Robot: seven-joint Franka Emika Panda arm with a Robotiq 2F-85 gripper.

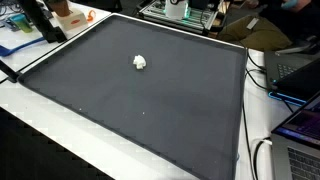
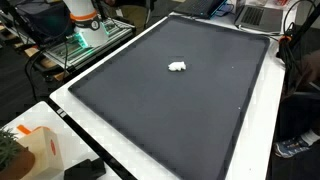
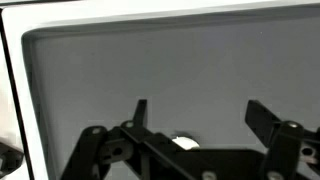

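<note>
A small crumpled-looking white object [image 1: 139, 62] lies alone on the dark grey board [image 1: 150, 100], towards its far left part in exterior view 1. Exterior view 2 has the same white object [image 2: 177, 66] near the board's upper middle. In the wrist view my gripper is open, its black fingers wide apart with bare board between the tips. Part of the white object [image 3: 186, 143] peeks out at the bottom of that view, mostly hidden behind the gripper's body. Nothing is held.
The board has a raised rim and sits on a white table [image 2: 258, 150]. Laptops [image 1: 300, 130] and cables stand along the right in exterior view 1. In exterior view 2, a wooden box [image 2: 38, 150] and a black block [image 2: 86, 170] are at the lower left. Most of the board is clear.
</note>
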